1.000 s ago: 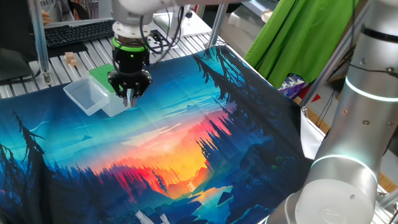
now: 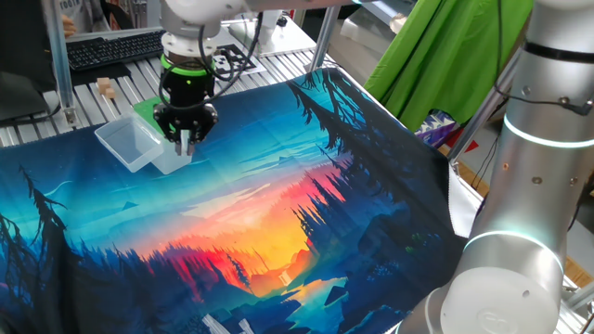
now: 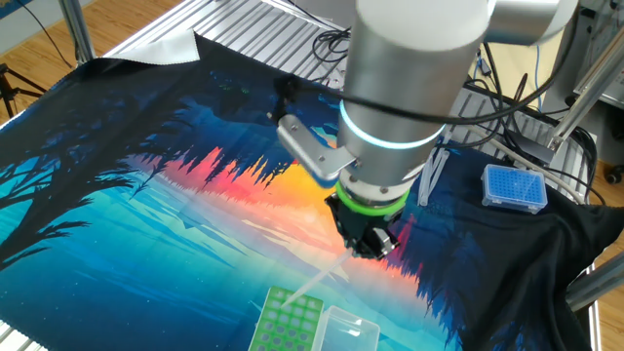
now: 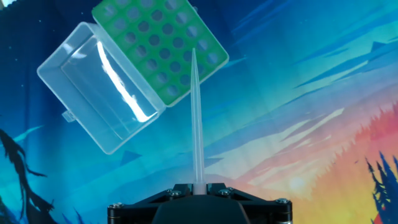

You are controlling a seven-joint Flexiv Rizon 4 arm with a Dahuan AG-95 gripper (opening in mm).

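Observation:
My gripper is shut on a translucent pipette tip (image 4: 197,124), whose narrow end points away from the fingers. In the wrist view that narrow end overlaps the green rack (image 4: 165,43), which has rows of round holes. Exterior view 2 shows the tip (image 3: 320,278) slanting down from the gripper (image 3: 374,250) toward the rack (image 3: 285,322); whether it touches the rack I cannot tell. Joined along the rack's side is an open clear lid (image 4: 99,87), empty. In exterior view 1 the gripper (image 2: 188,147) hangs in front of the rack and hides part of it.
A cloth with a printed sunset landscape (image 2: 251,213) covers most of the table. A closed box with a blue inside (image 3: 514,187) and some pale sticks (image 3: 432,177) lie on the far side in exterior view 2. A keyboard (image 2: 116,51) is behind the rack.
In exterior view 1 the gripper has moved slightly left, closer to the rack and lid. The rack and lid have stayed in place.

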